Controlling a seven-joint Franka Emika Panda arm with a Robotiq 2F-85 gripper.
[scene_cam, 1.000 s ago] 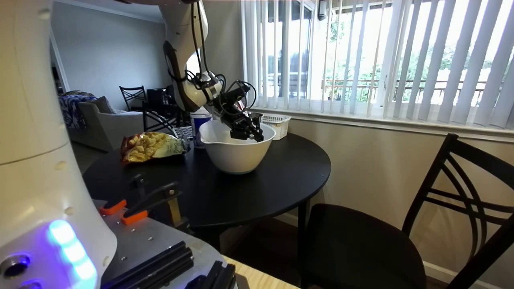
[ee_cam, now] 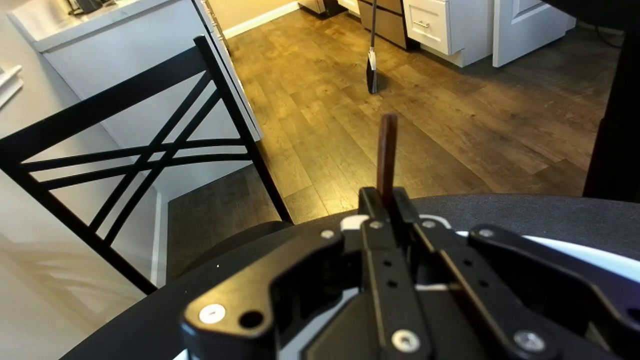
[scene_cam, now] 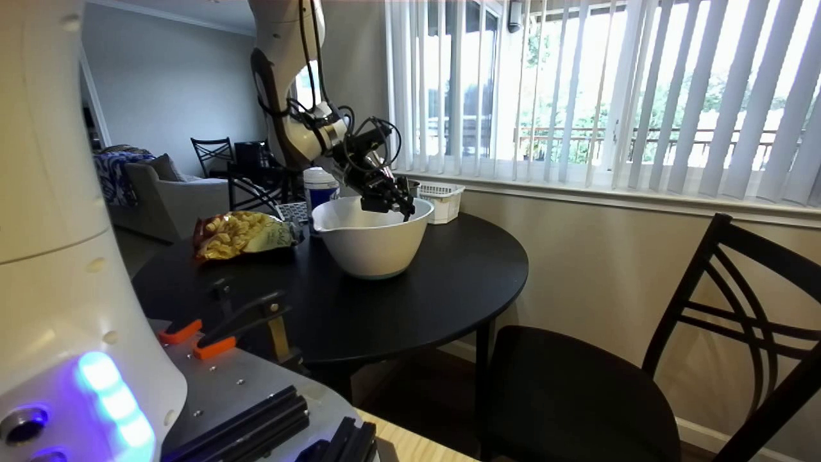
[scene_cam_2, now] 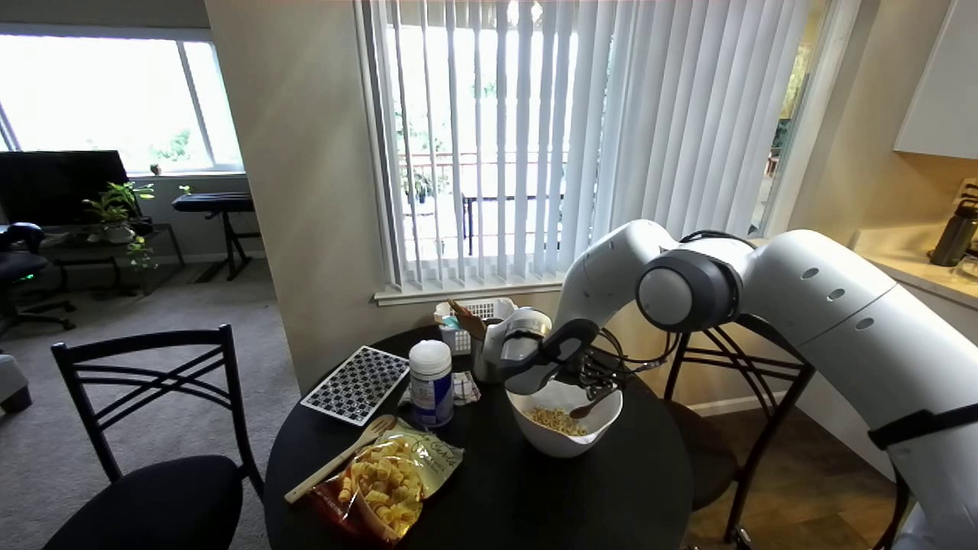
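Note:
A brown wooden spoon reaches into the white mixing bowl, its end near the cereal-like pieces at the bottom. My gripper is shut on the spoon; in the wrist view its brown shaft sticks out past the fingertips. In exterior view 1 the gripper sits low over the mouth of the bowl, tilted downward at the right side of the rim. The bowl's contents are hidden from that side.
Left of the bowl lie an open snack bag, a wooden fork-like utensil and a wipes canister. Behind are a white basket and a checkered board. The table's right side is clear.
In exterior view 1 my arm and gripper have shifted left and slightly up. The bowl has slid a little to the left too.

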